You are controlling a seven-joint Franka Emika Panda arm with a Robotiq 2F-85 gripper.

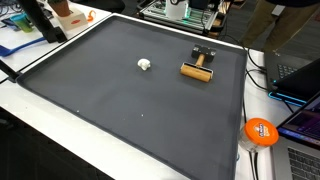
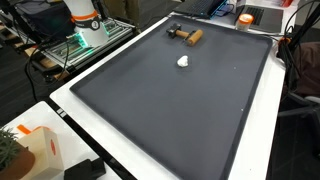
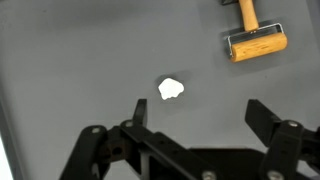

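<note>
A small white lump (image 1: 144, 64) lies on the dark grey board (image 1: 120, 105), toward its far side; the same white lump (image 2: 183, 61) shows in exterior view 2. In the wrist view the white lump (image 3: 171, 88) sits below the camera, just beyond the fingertips. A roller with a tan cylinder (image 3: 259, 47) and wooden handle rests on the board at upper right. My gripper stands open above the board, its two black fingers wide apart and only bare board between them. Neither exterior view shows the fingers.
An orange-lidded jar (image 1: 259, 134) stands beside the board, near a laptop (image 1: 300, 130). A potted plant (image 2: 14, 155) is at the near left in exterior view 2. Most of the board is clear.
</note>
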